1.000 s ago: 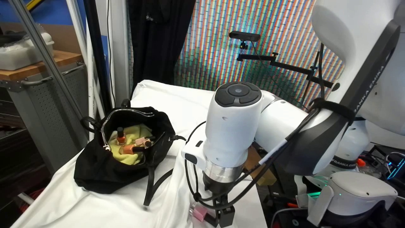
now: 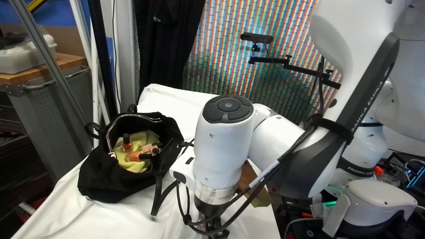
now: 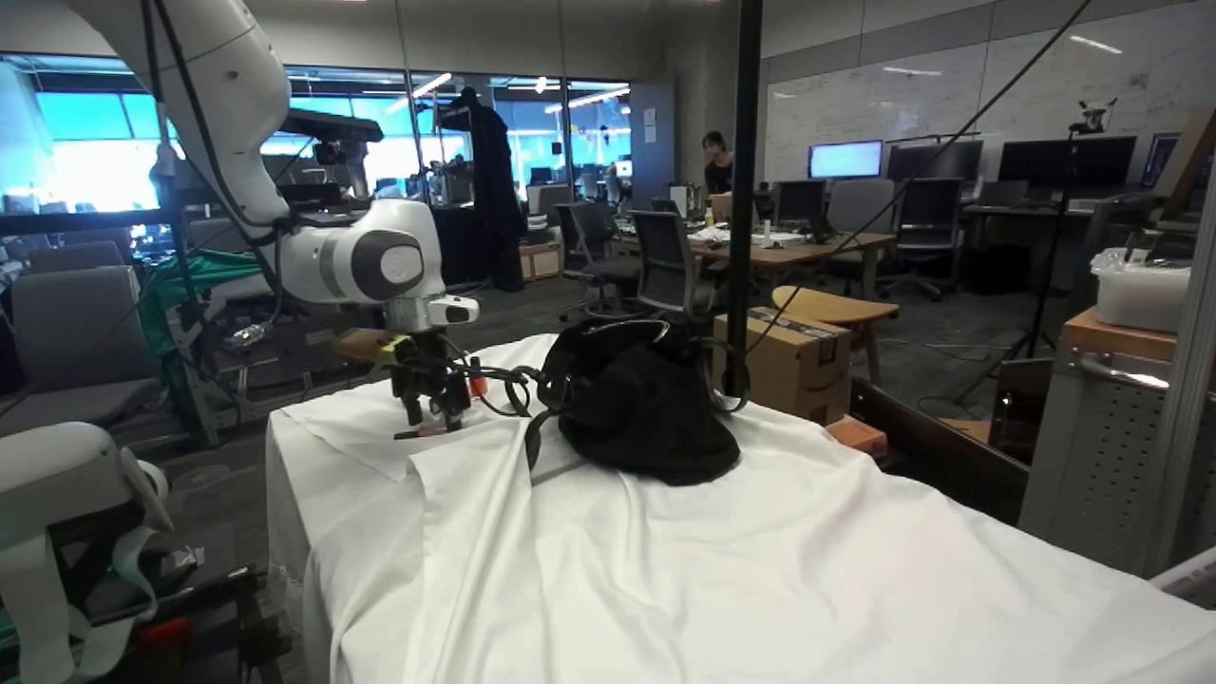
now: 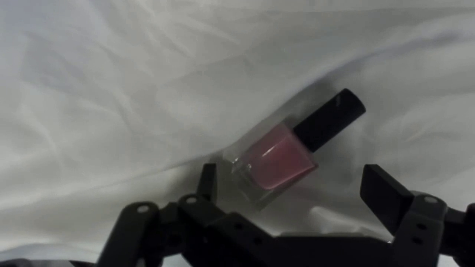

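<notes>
A pink nail polish bottle with a black cap (image 4: 278, 158) lies on its side on the white cloth, tilted diagonally in the wrist view. My gripper stands open above it, one finger on either side and the bottle's glass end reaching between them, apart from both. Exterior view 2 shows the gripper (image 3: 430, 420) low over the cloth; in exterior view 1 the arm covers most of the bottle. To the left in exterior view 1 sits an open black bag (image 2: 109, 181), holding a yellow cloth (image 2: 144, 139) and several polish bottles, one of them orange (image 2: 126, 143).
White cloth (image 3: 730, 570) covers the table, with folds and ridges around the bottle. The bag's strap (image 2: 158, 197) trails over the cloth near the arm. A brown box-like object (image 2: 255, 187) shows behind the wrist. Cloth in front of the bag is clear.
My arm has shifted left and slightly lower in exterior view 1, moving over the pink bottle, which showed beside the gripper before. The bag looks unmoved.
</notes>
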